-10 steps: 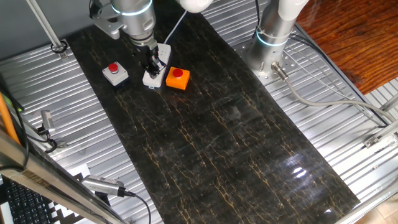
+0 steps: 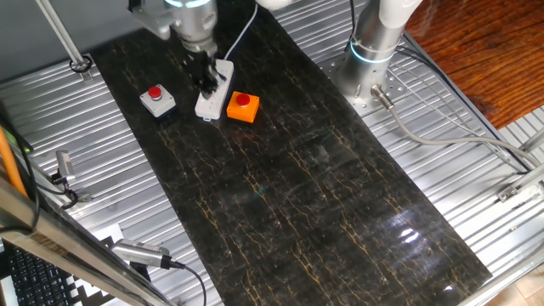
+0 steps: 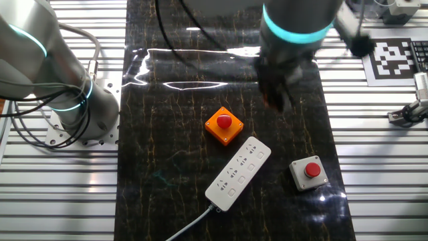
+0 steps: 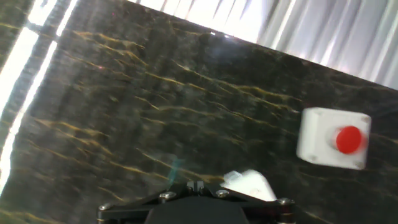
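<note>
An orange box with a red button (image 3: 225,122) lies beside a white power strip (image 3: 239,173) on the dark marbled board. On the strip's other side sits a light grey box with a red button (image 3: 312,170); the same grey box (image 4: 334,138) is at the right of the wrist view. My gripper appears shut, its fingertips close together and nothing visible between them. In exterior view 1 the gripper (image 2: 206,83), blurred, hangs over the power strip and covers part of it. Only one white end of the strip (image 4: 250,185) shows in the wrist view.
The dark board (image 2: 314,204) is clear over its large near part. A white cable (image 3: 190,225) runs from the strip off the board. Ribbed metal tabletop (image 2: 127,166) borders the board, with a keyboard (image 2: 38,276) at the lower left.
The hand has shifted slightly upward in exterior view 1 and is now blurred by motion. Both button boxes and the power strip have stayed where they were.
</note>
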